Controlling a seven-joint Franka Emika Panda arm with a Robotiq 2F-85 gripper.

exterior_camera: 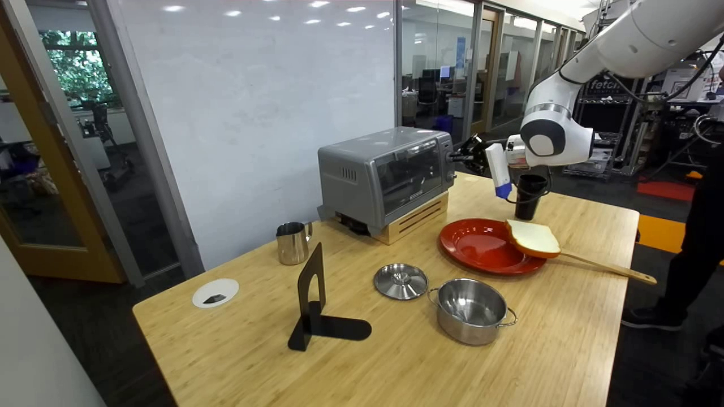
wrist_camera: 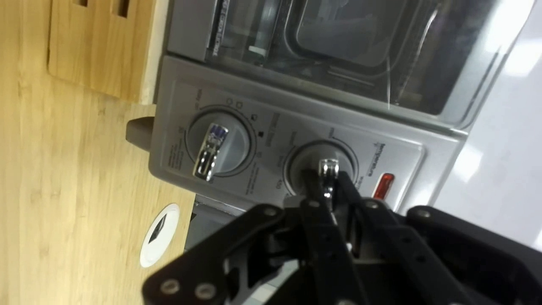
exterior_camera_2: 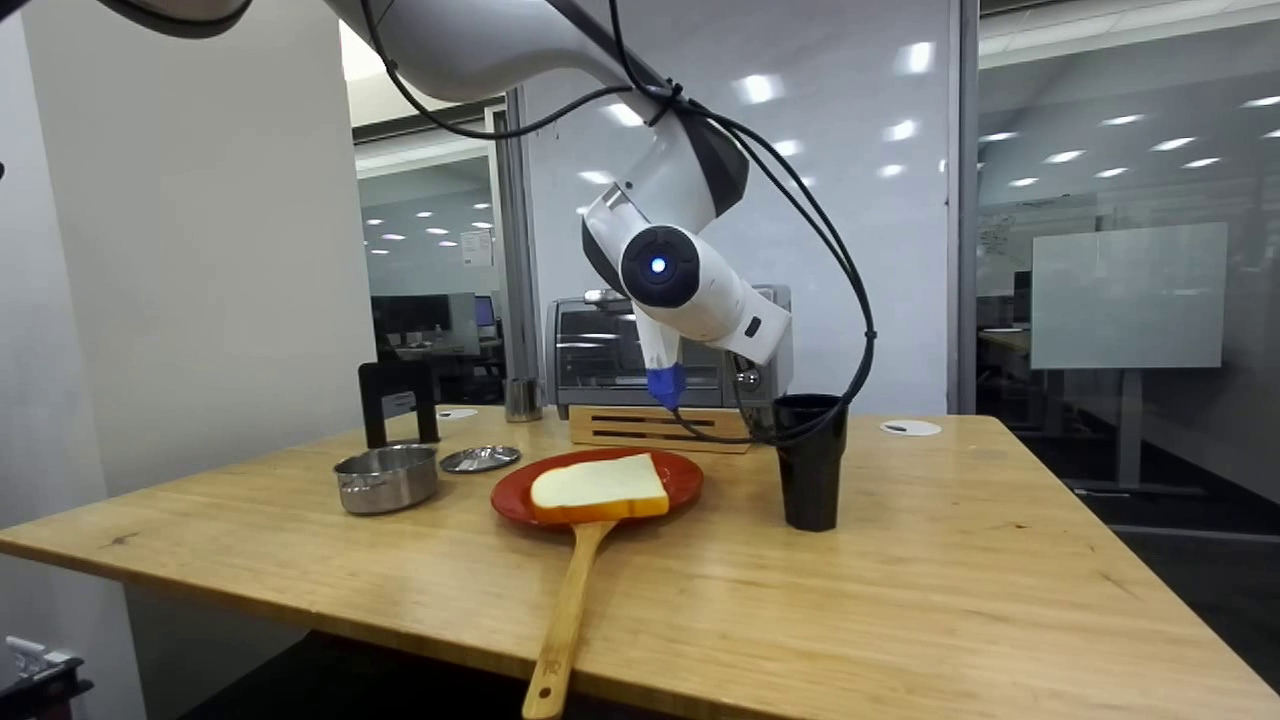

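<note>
My gripper is shut on the temperature knob [wrist_camera: 328,165] of the grey toaster oven [exterior_camera: 353,169], one dark finger on each side of the knob's shiny ridge. A second knob [wrist_camera: 226,145] sits free beside it on the control panel. The oven door [wrist_camera: 350,30] is closed, and a red indicator [wrist_camera: 383,186] shows near the held knob. In exterior view 1, the gripper [exterior_camera: 456,156] reaches the oven's right front from the side. The arm hides the fingertips in exterior view 2.
A black cup [exterior_camera: 531,196] stands close under the wrist, with the arm's cable looping by it. In front lie a red plate [exterior_camera: 475,247], bread [exterior_camera: 533,237] on a wooden paddle [exterior_camera: 611,268], a steel pot [exterior_camera: 468,312] and a lid [exterior_camera: 400,281]. The table's right side [exterior_camera_2: 960,576] is clear.
</note>
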